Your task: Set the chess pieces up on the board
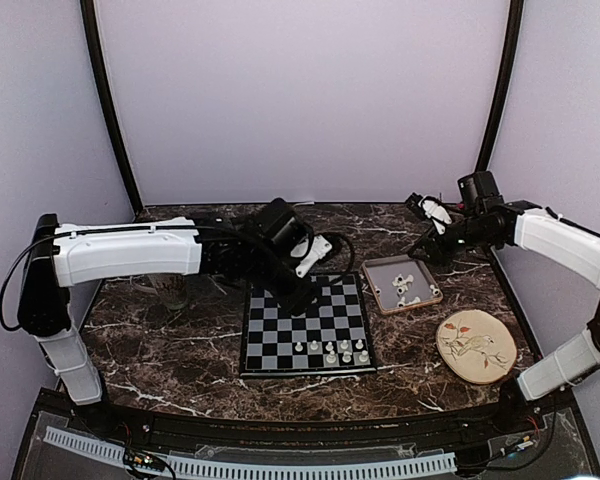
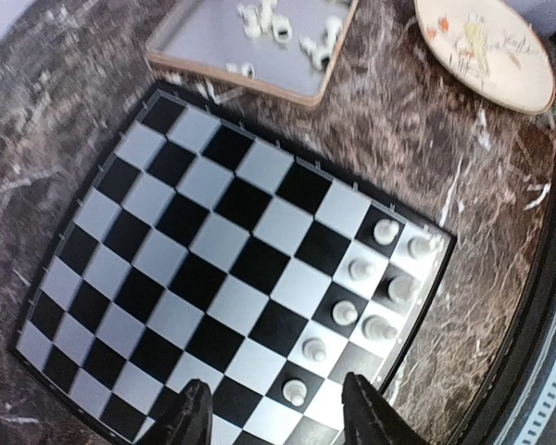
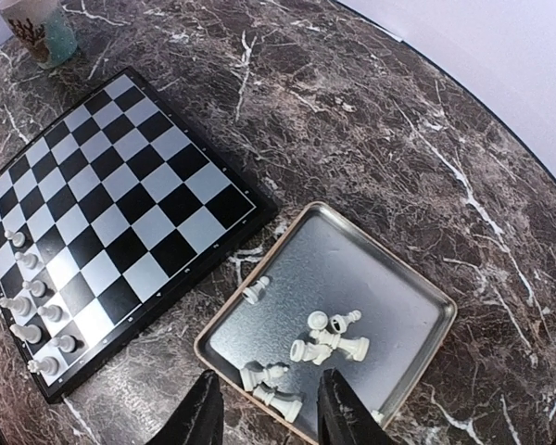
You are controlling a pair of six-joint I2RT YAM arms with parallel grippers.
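On the table lies the chessboard (image 1: 280, 335), with several white pieces standing upright near its front right corner. The leftmost of these, a small white piece (image 2: 295, 392), stands on the board between and beyond my left gripper's fingers in the left wrist view. My left gripper hangs above the board, its fingers parted and empty. More white pieces (image 3: 332, 343) lie jumbled in the shallow tray (image 3: 435, 348). Over the tray's near edge in the right wrist view, my right gripper is open, holding nothing.
A round plate with a bird-and-branch picture (image 1: 477, 347) lies to the right, in front of the tray. A cup (image 3: 46, 32) stands left of the board. The table behind board and tray is clear.
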